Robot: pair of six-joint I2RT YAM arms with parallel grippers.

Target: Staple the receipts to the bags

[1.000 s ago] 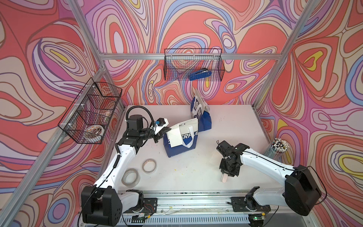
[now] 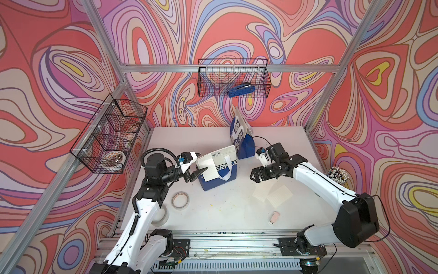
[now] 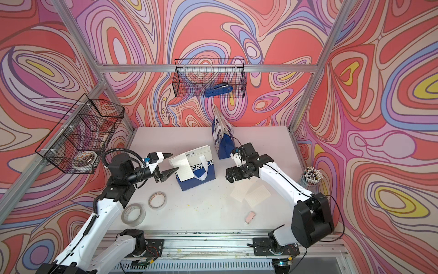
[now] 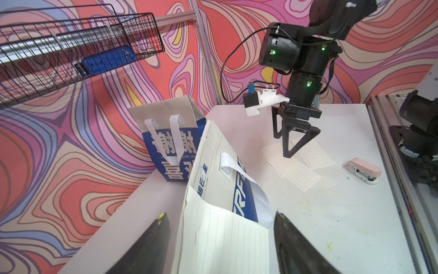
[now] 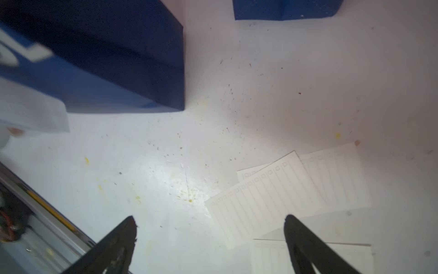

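Observation:
A blue and white paper bag (image 2: 220, 175) stands left of mid-table, with a white receipt (image 4: 223, 239) hanging over its upper left edge. My left gripper (image 2: 194, 172) is open just left of that bag; in its wrist view the receipt edge shows between the spread fingers, without their closing on it. A second blue bag (image 3: 223, 141) stands farther back. Loose receipts (image 5: 269, 196) lie overlapping on the table. Above them my right gripper (image 3: 231, 175) is open and empty. A pink stapler (image 2: 274, 217) rests near the front edge.
Two tape rolls (image 2: 180, 200) lie at front left. A wire basket (image 2: 234, 77) on the back wall holds a blue stapler-like tool (image 2: 241, 89); another basket (image 2: 105, 137) hangs left. A container of sticks (image 2: 337, 175) stands at right. The middle front table is clear.
My right gripper has left the pink stapler, which now lies free, and moved back over the table. The left gripper has drawn slightly left and opened away from the bag's edge.

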